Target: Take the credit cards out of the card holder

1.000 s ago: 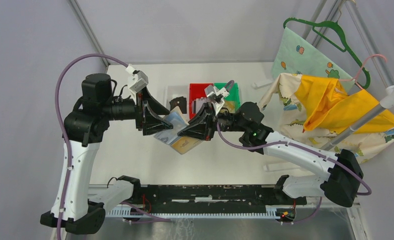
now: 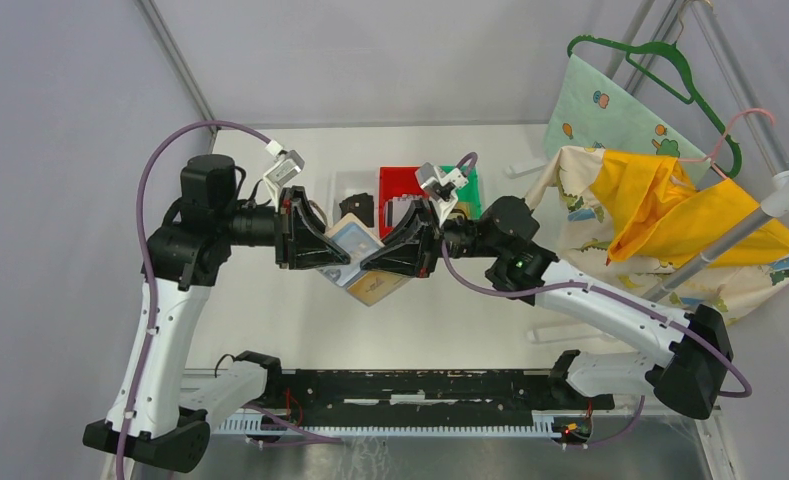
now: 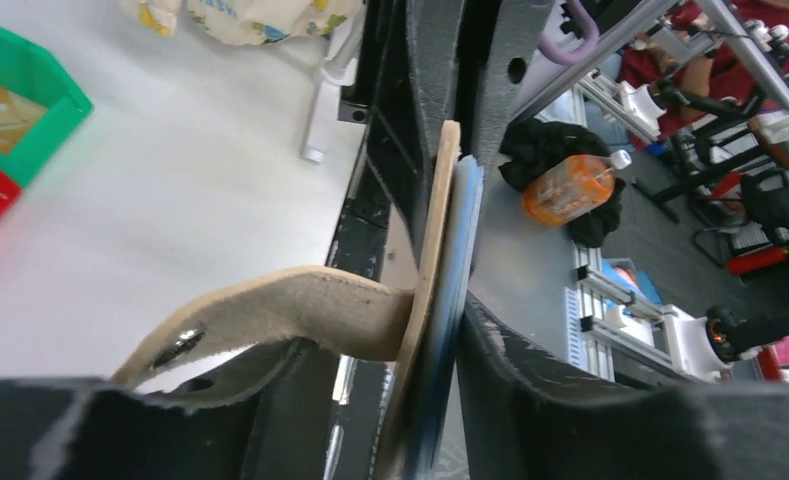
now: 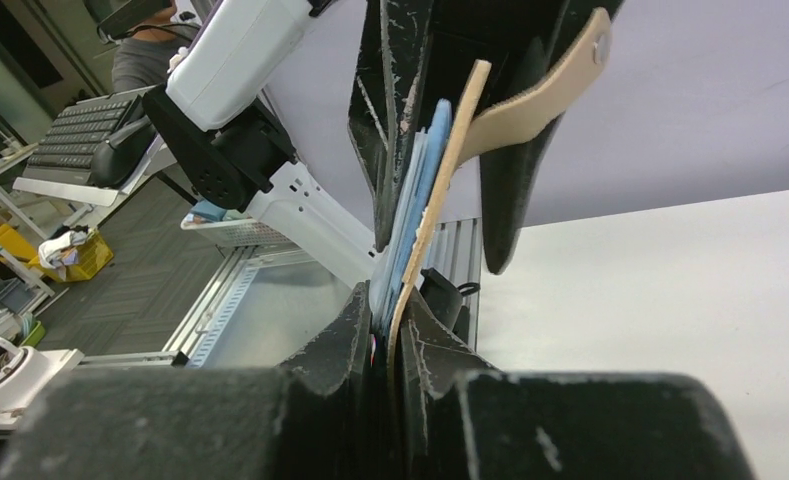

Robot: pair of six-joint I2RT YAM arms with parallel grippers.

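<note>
The tan card holder (image 2: 375,288) is held up above the table between both arms. It shows edge-on in both wrist views, its leather flap (image 3: 290,300) bent out to one side, with blue and clear sleeves (image 4: 422,190) against the leather. My right gripper is shut on its lower end. My left gripper is part open around the opposite end. One left finger (image 3: 500,400) stands close against the sleeve side, and a gap shows between the leather and the other. Whether cards are inside the sleeves cannot be told.
Behind the arms are a clear bin with a dark item (image 2: 357,207), a red bin (image 2: 398,178) and a green bin (image 2: 473,195). A rack with hanging cloths (image 2: 660,210) fills the right side. The front of the white table (image 2: 440,335) is free.
The left arm has moved slightly to the right. The holder and right arm have barely shifted.
</note>
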